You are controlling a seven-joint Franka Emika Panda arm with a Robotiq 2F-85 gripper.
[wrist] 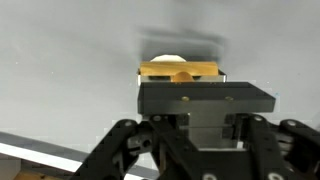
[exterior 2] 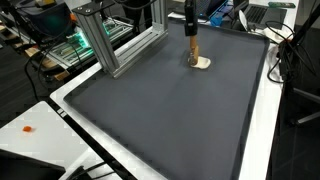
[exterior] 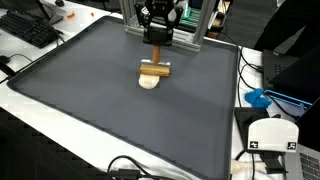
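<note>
My gripper (exterior: 157, 40) is shut on the upright handle of a wooden, mallet-like tool. Its handle (exterior: 156, 54) runs down to a crosswise wooden head (exterior: 154, 69), so the tool hangs head-down. A pale round disc (exterior: 148, 82) lies on the table near the head. In exterior view 2 the tool's head (exterior 2: 194, 59) appears close to the pale disc (exterior 2: 202, 63); a gap beneath the head is hard to judge there. From the wrist, the wooden head (wrist: 160, 69) shows past the black fingers (wrist: 205, 97), partly covering the white disc (wrist: 172, 58).
The grey table (exterior: 100, 100) is mostly bare in front and to the left. A silver-framed rack (exterior: 205, 22) stands at the back. A keyboard (exterior: 28, 29), a blue object (exterior: 258, 98) and a white box (exterior: 273, 134) lie around the edges.
</note>
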